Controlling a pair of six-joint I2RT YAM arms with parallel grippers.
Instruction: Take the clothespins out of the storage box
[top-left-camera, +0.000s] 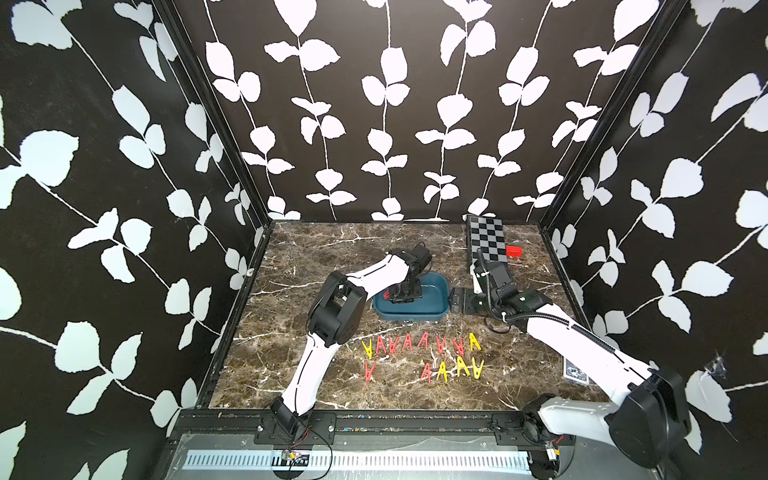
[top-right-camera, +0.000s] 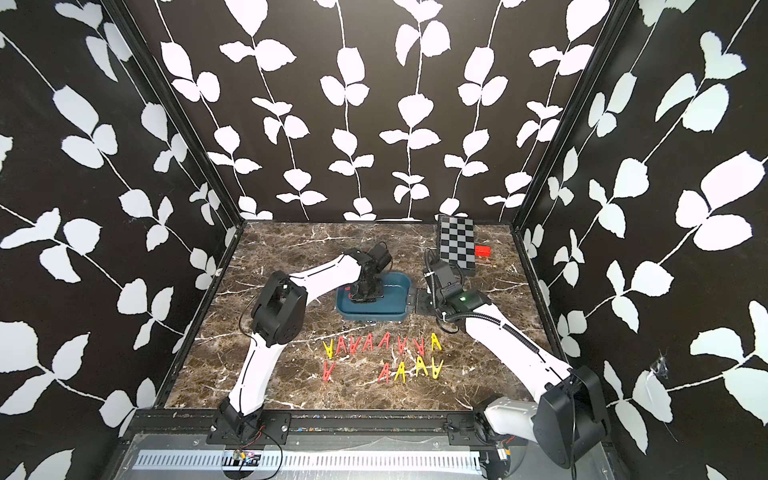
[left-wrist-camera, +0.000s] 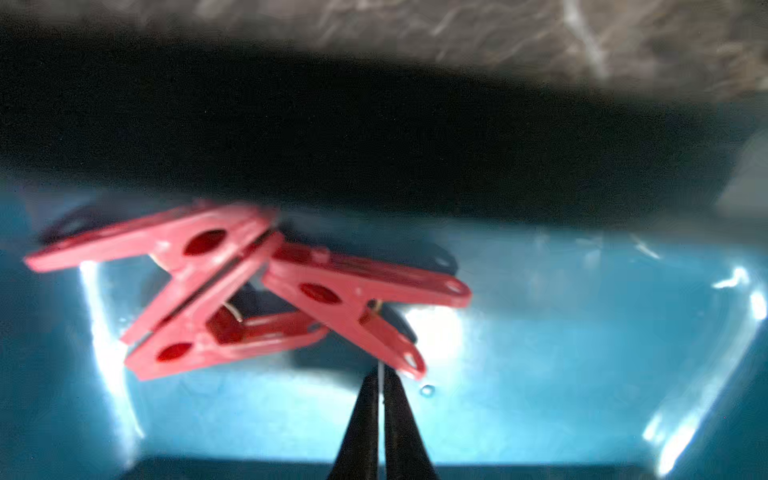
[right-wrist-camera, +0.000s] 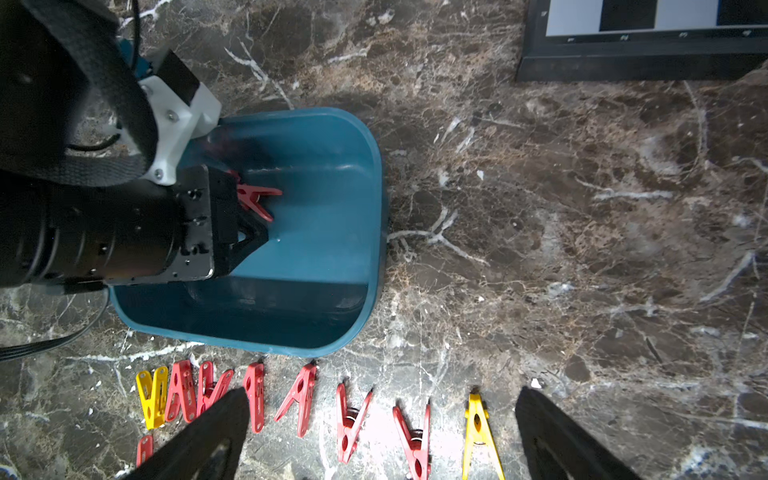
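Observation:
My left gripper is down inside the teal storage box (right-wrist-camera: 368, 208), its fingertips shut at the edge of a small pile of red clothespins (left-wrist-camera: 320, 284); whether anything sits between them is unclear. The pile lies in the box's left part, partly hidden by my left arm in the top views. My right gripper stands open at the box's right, above the table. Red clothespins (right-wrist-camera: 300, 392) and yellow clothespins (right-wrist-camera: 476, 424) lie in rows on the table in front of the box.
A checkered board (top-left-camera: 486, 236) and a small red object (top-left-camera: 513, 251) stand at the back right. A card deck (top-left-camera: 575, 372) lies at the right edge. The marble table is clear at the left.

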